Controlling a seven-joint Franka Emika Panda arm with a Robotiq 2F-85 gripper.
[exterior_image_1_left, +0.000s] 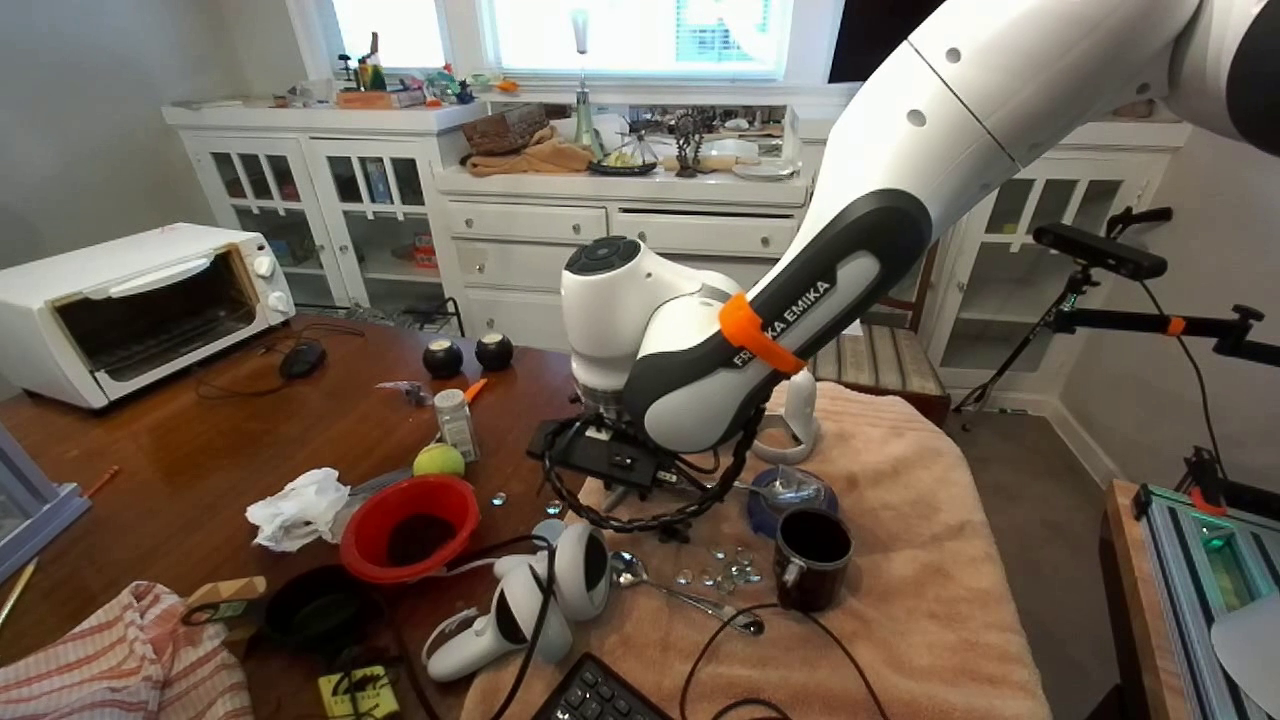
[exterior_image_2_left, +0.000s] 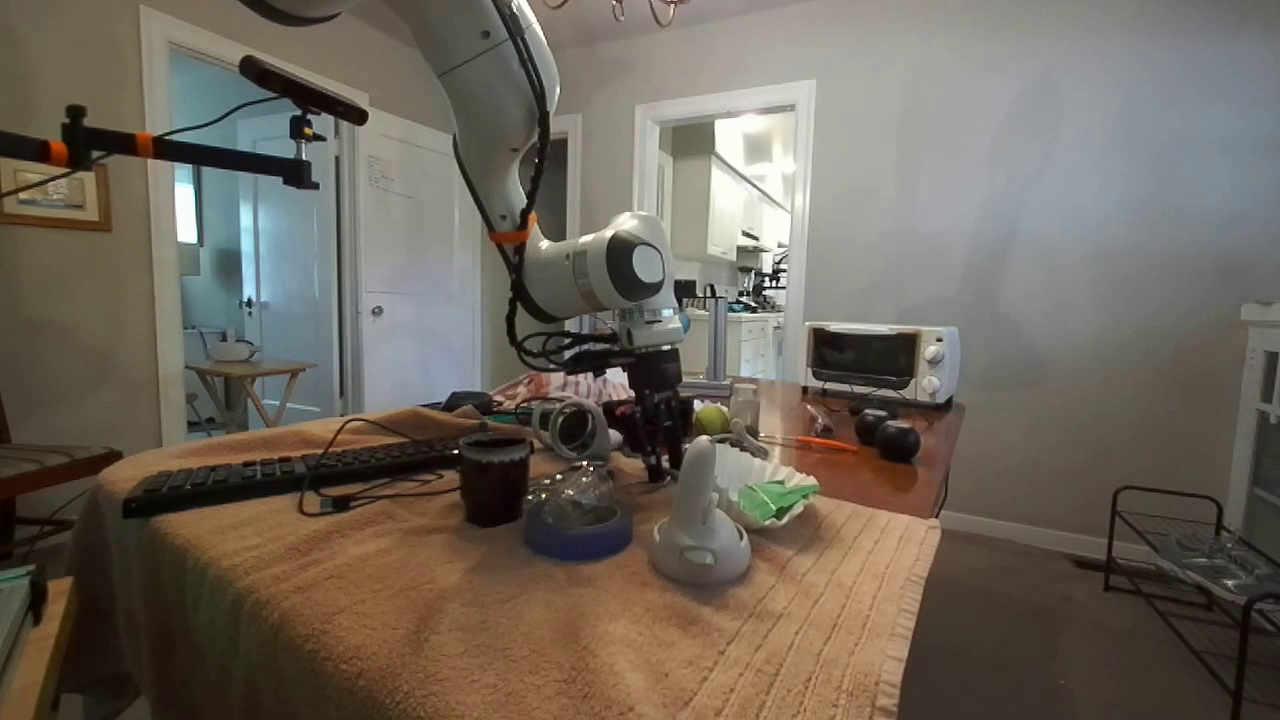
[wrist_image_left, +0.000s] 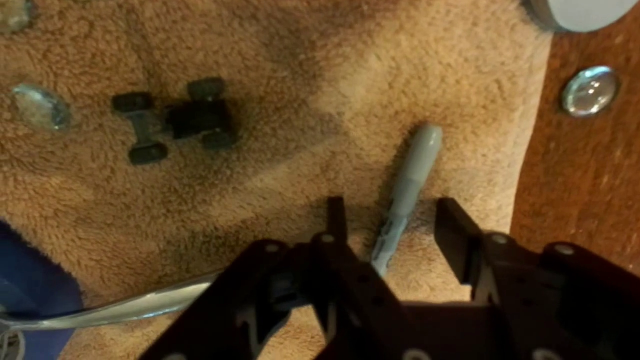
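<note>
A slim grey pen-like stick lies on the tan towel in the wrist view. Its near end runs down between the fingers of my gripper. Both fingertips stand apart, with towel showing on each side of the stick, so the gripper is open and not closed on it. In exterior view 2 the gripper points straight down, low over the towel. Exterior view 1 has the fingers hidden behind the wrist and cables.
A small black wheeled toy and clear glass gems lie nearby. Beside the gripper are a spoon handle and a roll of blue tape with clear plastic on it. A dark mug, white controller and shell-shaped bowl stand close around.
</note>
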